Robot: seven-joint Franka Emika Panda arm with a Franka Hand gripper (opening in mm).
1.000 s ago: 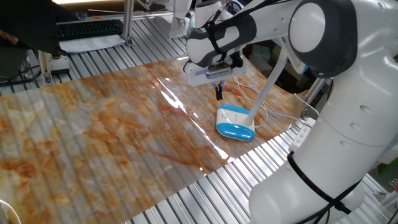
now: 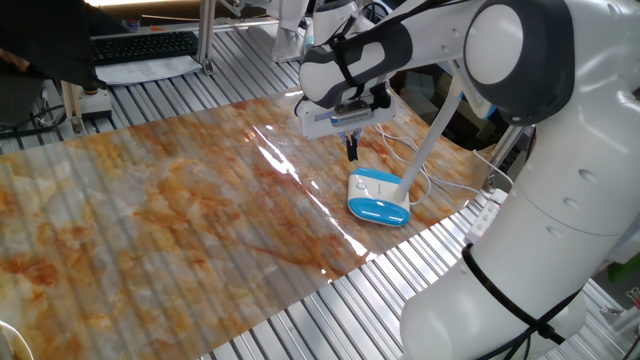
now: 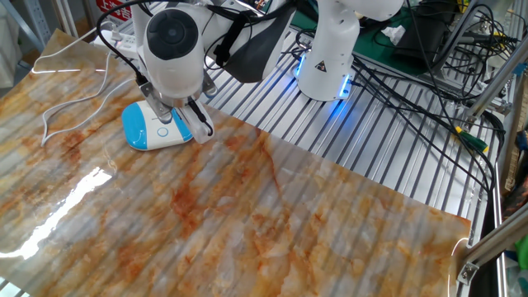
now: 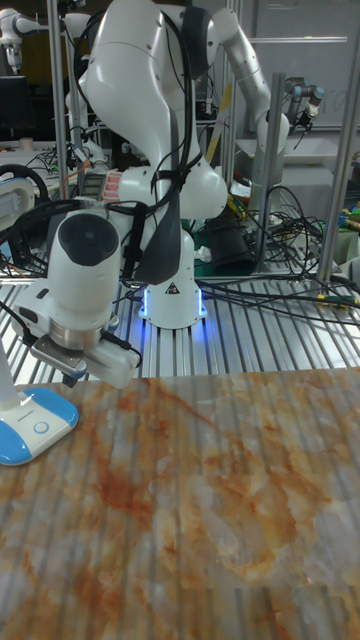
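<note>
A white and blue desk lamp stands on the marbled sheet, its base (image 2: 379,196) flat and its white stem (image 2: 430,147) leaning up to the right. Just above and behind that base, in exterior view 1, hangs my gripper (image 2: 351,157), pointing down. Its dark fingers are together at the middle of the hand, with nothing visible between them. A small gap seems to separate the fingertips from the lamp. In exterior view 2 the hand partly covers the lamp base (image 3: 139,128); in exterior view 3 the base (image 4: 45,425) sits at the left edge and the fingertips are hard to make out.
The marbled sheet (image 2: 170,230) is otherwise bare, with wide free room away from the lamp. A white cable (image 3: 62,107) loops behind the lamp to a power strip. Ribbed metal table (image 2: 300,325) shows around the sheet. A keyboard (image 2: 145,47) lies at the far left.
</note>
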